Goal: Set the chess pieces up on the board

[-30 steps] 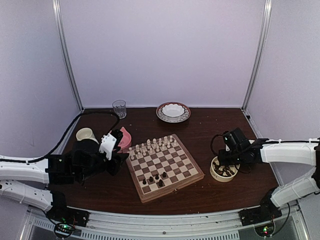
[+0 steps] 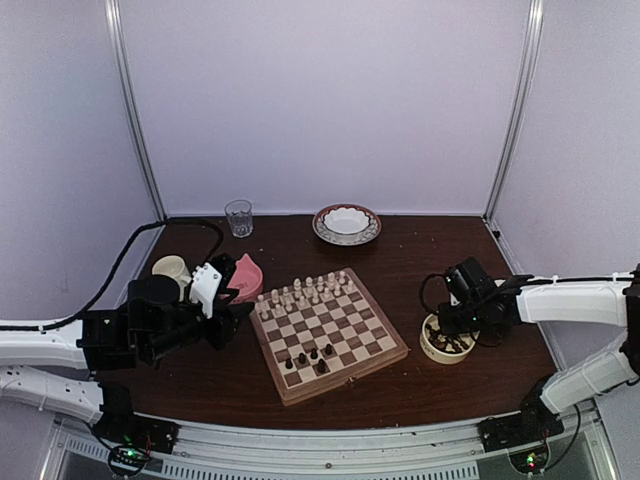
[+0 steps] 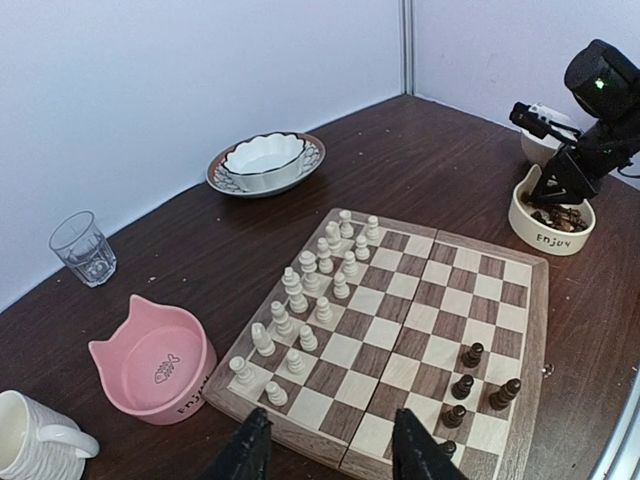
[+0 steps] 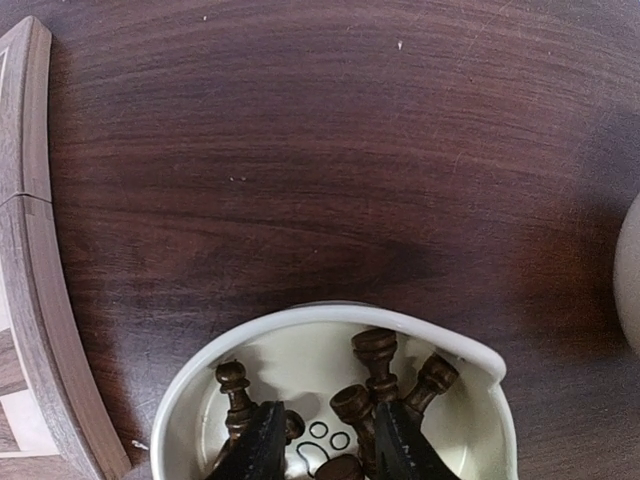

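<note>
The wooden chessboard (image 2: 340, 325) lies in the middle of the table. White pieces (image 3: 293, 285) stand in two rows along its far side. On the near side are several dark pieces (image 3: 472, 355), one of them partly hidden behind a finger in the left wrist view. My left gripper is open, empty, left of the board. Above the cream bowl (image 4: 320, 320) at the right, my right gripper stands open over jumbled dark pieces (image 4: 376, 360). Nothing is clearly held between its fingers; the lower part of the bowl is cut off.
A pink cat-shaped bowl (image 3: 155, 360) and a white mug (image 3: 42, 440) are left of the board. At the back stand a glass (image 2: 239, 218) and a plate with a bowl (image 2: 347, 224). Bare table lies between board and cream bowl.
The left arm has drawn back a little to the left, away from the board. My right gripper has shifted slightly over the cream bowl. The pieces on the board have stayed put.
</note>
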